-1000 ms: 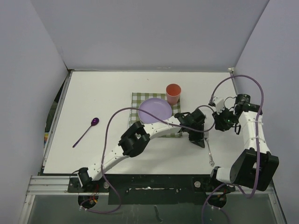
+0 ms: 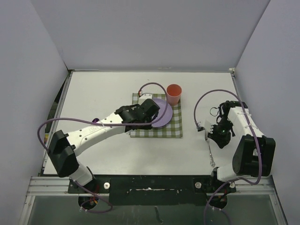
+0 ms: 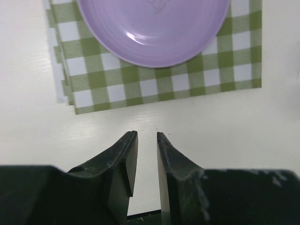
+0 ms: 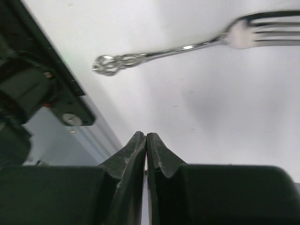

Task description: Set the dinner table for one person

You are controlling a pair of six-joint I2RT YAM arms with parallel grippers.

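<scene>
The lilac plate (image 2: 165, 119) sits on a green-and-white checked placemat (image 2: 159, 132), partly covered by my left arm in the top view. An orange-red cup (image 2: 174, 90) stands at the placemat's far right corner. In the left wrist view my left gripper is open and empty, with the plate (image 3: 154, 33) and the placemat's near edge ahead of its tips. To the right lies a silver fork (image 2: 211, 153), its handle toward the front edge. My right gripper is shut beside the fork (image 4: 173, 50), with nothing between its fingers. A dark purple spoon (image 2: 95, 120) is mostly hidden by the left arm.
White table (image 2: 108, 84) is bare at the far left, and between placemat and fork. Grey walls rise at the back and both sides. Both arm bases stand along the front edge.
My left arm has swung leftward from near the fork to over the placemat, now covering most of the spoon. The right gripper has moved toward the front and slightly left, near the fork's tines.
</scene>
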